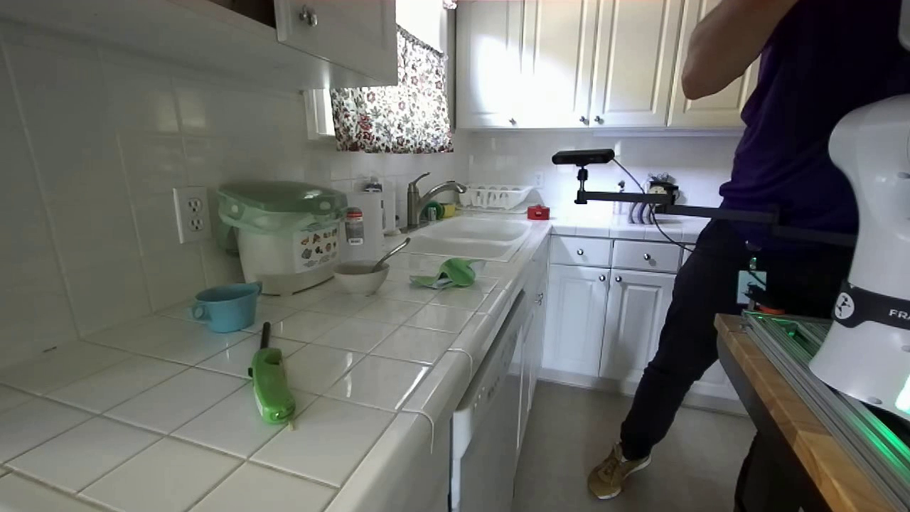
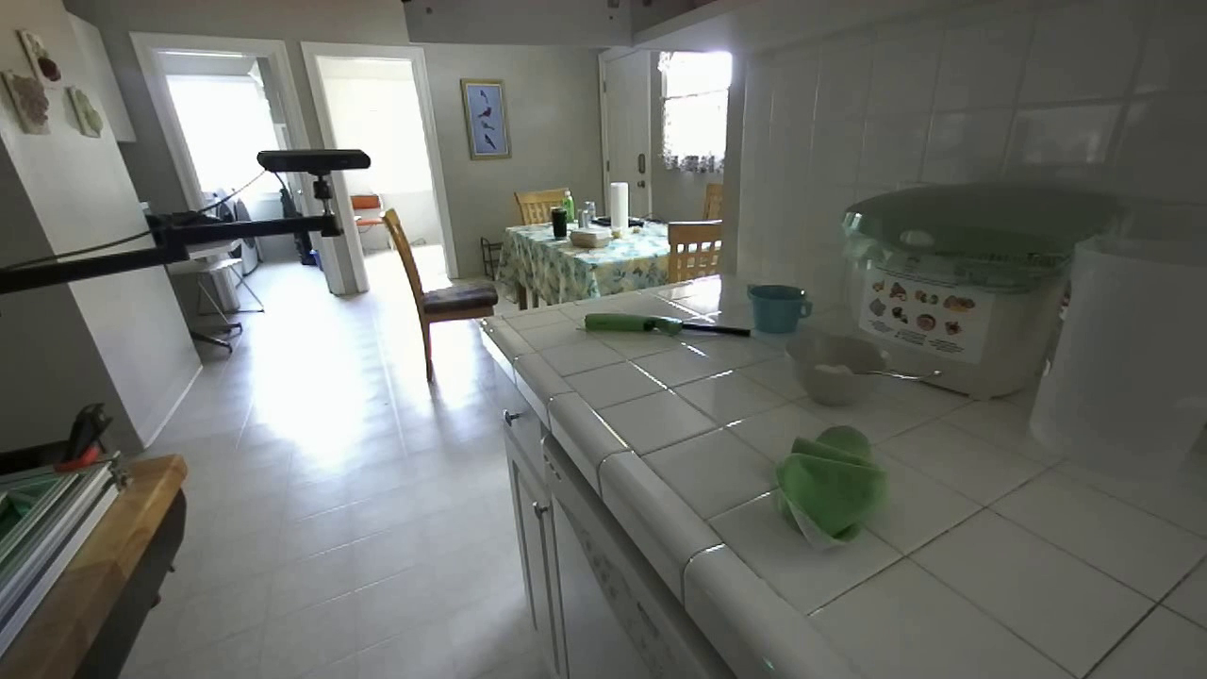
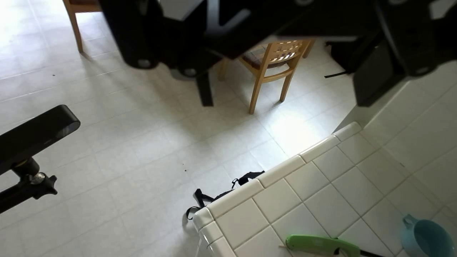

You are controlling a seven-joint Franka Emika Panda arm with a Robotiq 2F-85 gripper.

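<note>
My gripper shows only in the wrist view, its two dark fingertips wide apart with nothing held between them. Beyond that gap are the floor and a wooden chair. Lower right in the same view, a green lighter and a blue cup rest on the tiled counter, well away from the fingers. Farther along the counter stand a pale bowl with a spoon in it and a crumpled green cloth. Neither exterior view includes the gripper.
A lidded white bin stands against the wall, near the sink. A camera on a bar juts over the floor. Beside the robot base stands a person. The counter's near end is bare.
</note>
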